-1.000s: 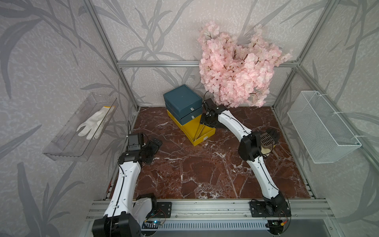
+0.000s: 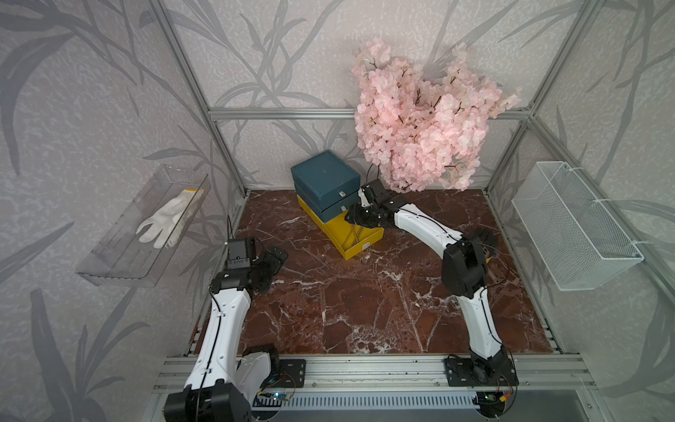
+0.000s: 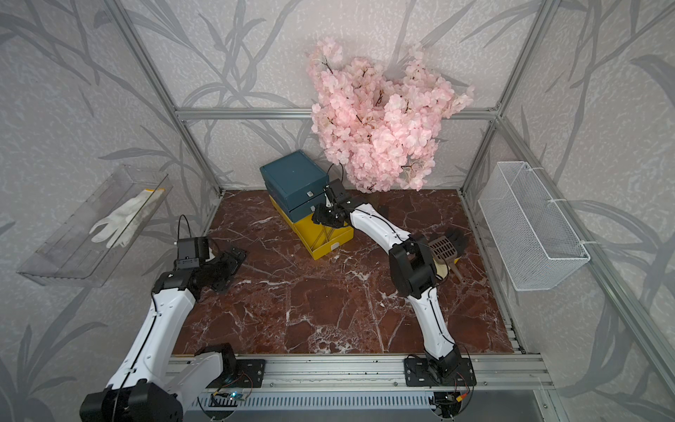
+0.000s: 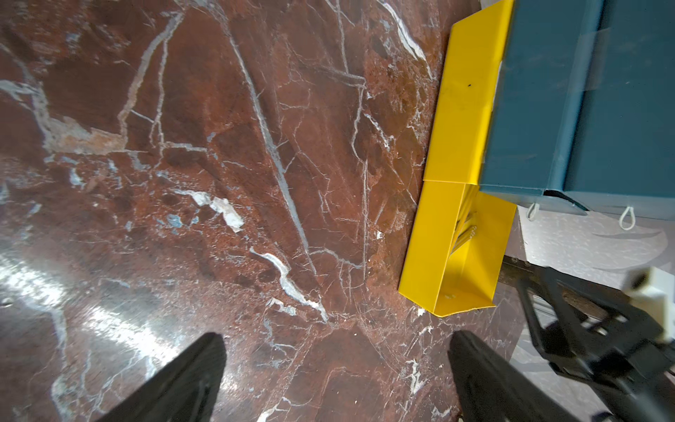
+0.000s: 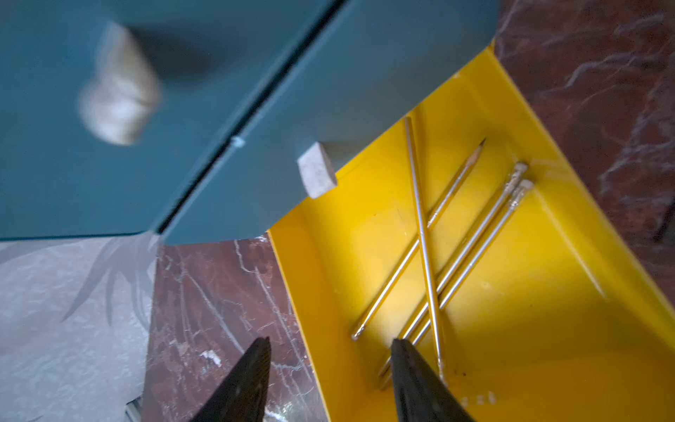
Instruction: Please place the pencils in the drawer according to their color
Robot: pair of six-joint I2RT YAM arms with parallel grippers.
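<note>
A pulled-out yellow drawer sits under the blue drawer box. Several silvery pencils lie in it: a long pencil crosses over a sharpened pencil and two with eraser ends. Over the drawer's left wall, in the right wrist view, my right gripper stands open with no pencil between its fingers; one of its fingers overlaps the pencils' lower ends. My left gripper is open and empty above bare table at the left, apart from the drawer.
The upper blue drawers' fronts, with a white tab, overhang the yellow one. A brown slotted spatula lies at the table's right. A mesh basket and a clear bin hang on the side walls. The front middle of the table is clear.
My right arm's elbow swung out to the right, now covering the spatula in the top left view. Its gripper moved slightly left over the drawer. The left arm is still.
</note>
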